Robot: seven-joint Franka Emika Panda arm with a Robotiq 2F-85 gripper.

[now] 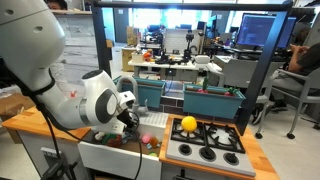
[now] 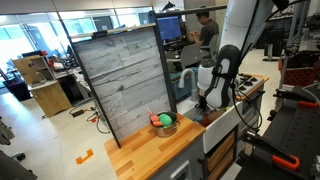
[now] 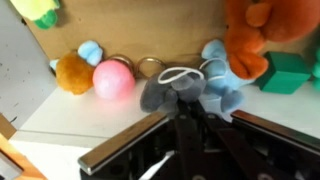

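My gripper is shut on a grey plush toy (image 3: 170, 94) with a pale loop on it, above an open white drawer (image 1: 112, 159). The toy's lower part is hidden by the gripper. Exterior view 1 shows the gripper (image 1: 131, 124) over the drawer's inside; what it holds is too small to tell there. Still in the drawer are a pink ball (image 3: 113, 79), an orange-and-blue toy (image 3: 76, 73), a light blue plush (image 3: 222, 78), an orange-brown plush (image 3: 250, 40) and a green block (image 3: 285, 73).
Right of the drawer is a stove (image 1: 207, 139) with a yellow ball (image 1: 189, 123) on it. Wooden counter (image 1: 40, 119) lies to the left. Behind stand a teal basket (image 1: 211, 104) and a sink. A pot (image 2: 165, 124) holding colourful things rests on the counter.
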